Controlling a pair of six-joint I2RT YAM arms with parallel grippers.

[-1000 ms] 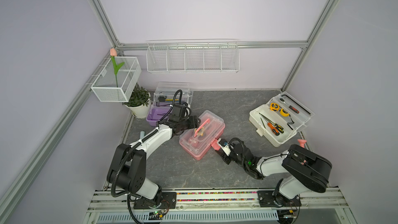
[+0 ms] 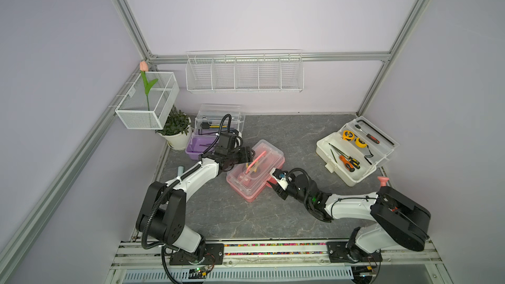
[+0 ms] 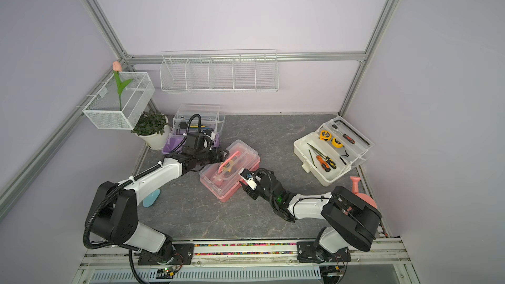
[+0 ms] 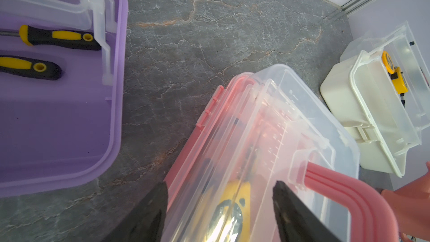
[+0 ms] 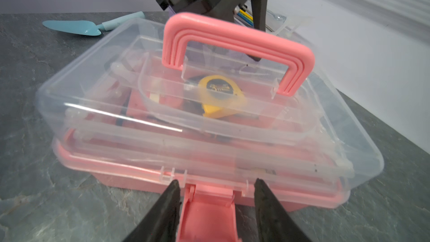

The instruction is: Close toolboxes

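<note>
A pink toolbox (image 2: 255, 171) with its clear lid down and pink handle (image 5: 239, 33) standing up on it sits in the middle. My left gripper hangs open over its far side. My right gripper is open at the near side, its fingers either side of the pink latch (image 5: 207, 219), which hangs below the lid's edge. A purple toolbox (image 4: 53, 107) at back left and a white toolbox (image 2: 336, 173) at right stand open, tools inside.
A potted plant (image 2: 176, 134) stands at back left, below a wire basket. A blue trowel (image 3: 151, 198) lies at front left, a pink object (image 3: 363, 197) at right. Bare table lies behind and in front of the pink box.
My right gripper has moved slightly left and up toward the pink box's latch. The pink box shifted very slightly left; the left arm looks unchanged.
</note>
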